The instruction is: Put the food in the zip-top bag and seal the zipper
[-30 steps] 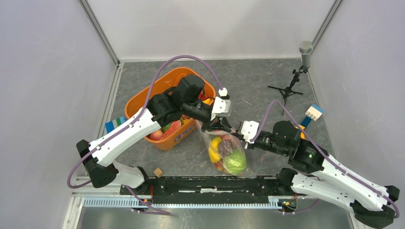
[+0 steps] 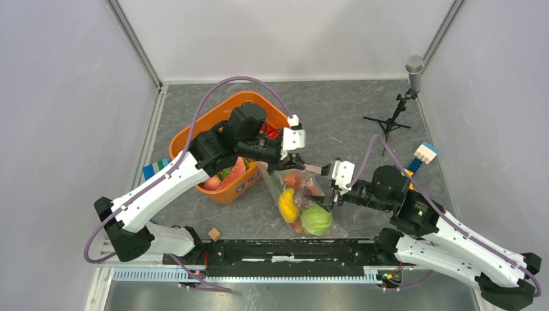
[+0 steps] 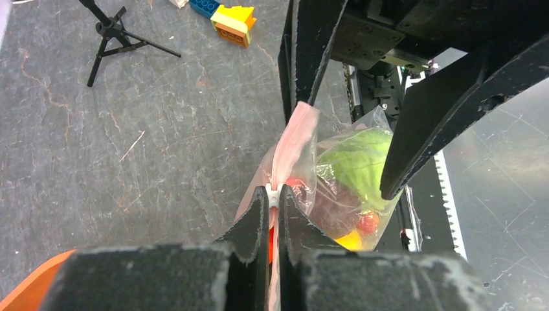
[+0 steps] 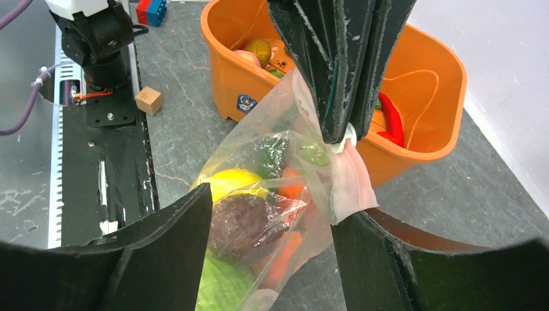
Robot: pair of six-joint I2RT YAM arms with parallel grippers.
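The clear zip bag (image 4: 250,148) hangs by its pink-edged top. Inside show green lettuce (image 2: 317,220), a yellow food (image 2: 287,205), a dark brown item (image 4: 239,223) and orange-red pieces (image 4: 282,258). My left gripper is shut on the white zipper slider (image 3: 272,194) at the bag's top edge. Partway along the strip, it leaves the pink end (image 3: 299,133) free towards the right arm. Part open, my right gripper has fingers on either side of the bag; one fingertip is close to the pink end.
An orange bin (image 2: 241,188) with more food stands behind the left arm. A microphone stand (image 2: 390,122) and toy bricks (image 2: 425,153) are at the right. A small wooden block (image 2: 214,234) lies front left. The back middle floor is clear.
The left gripper has moved leftward along the bag's top, leaving more of the pink strip showing. The right gripper's fingers have spread apart; the bag's food has stayed nearly in place.
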